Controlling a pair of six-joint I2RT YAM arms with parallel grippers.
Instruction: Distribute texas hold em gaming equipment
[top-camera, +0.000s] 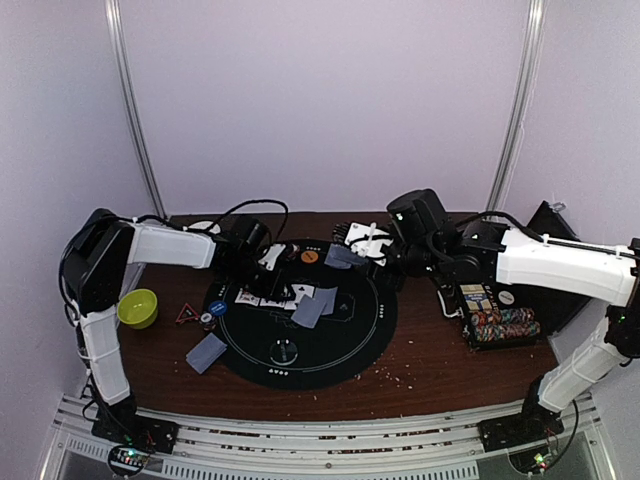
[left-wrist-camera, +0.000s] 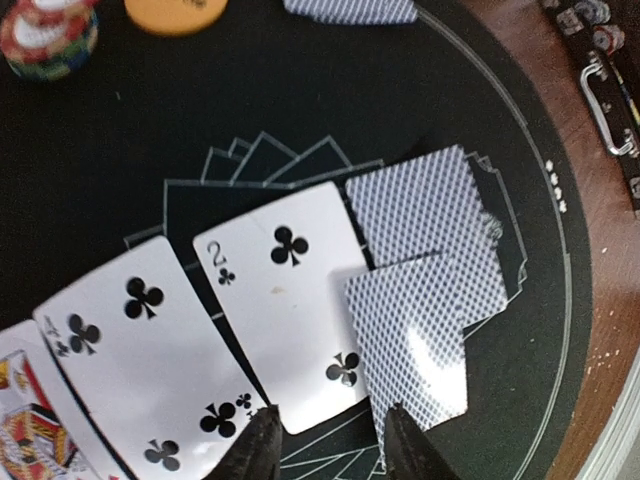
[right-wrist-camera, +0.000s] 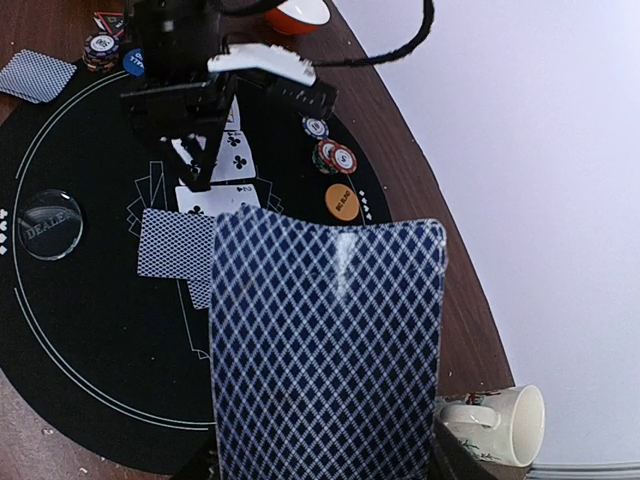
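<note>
In the top view my right gripper (top-camera: 345, 235) is shut on a blue-backed deck of cards (right-wrist-camera: 325, 340) above the far side of the round black mat (top-camera: 255, 368). My left gripper hangs low over the card row, fingers apart, nothing visible between them. Face up below it lie a two of clubs (left-wrist-camera: 285, 300), another clubs card (left-wrist-camera: 150, 360) and a picture card (left-wrist-camera: 30, 430). One face-down card (left-wrist-camera: 410, 340) lies crooked, overlapping the two of clubs and a second face-down card (left-wrist-camera: 430, 215).
A clear dealer disc (top-camera: 283, 352) sits at the mat's front, and a loose face-down card (top-camera: 206, 353) lies at its left edge. A green bowl (top-camera: 138, 308) stands far left, a chip case (top-camera: 500, 315) at right. Behind the mat is a mug (right-wrist-camera: 495, 425).
</note>
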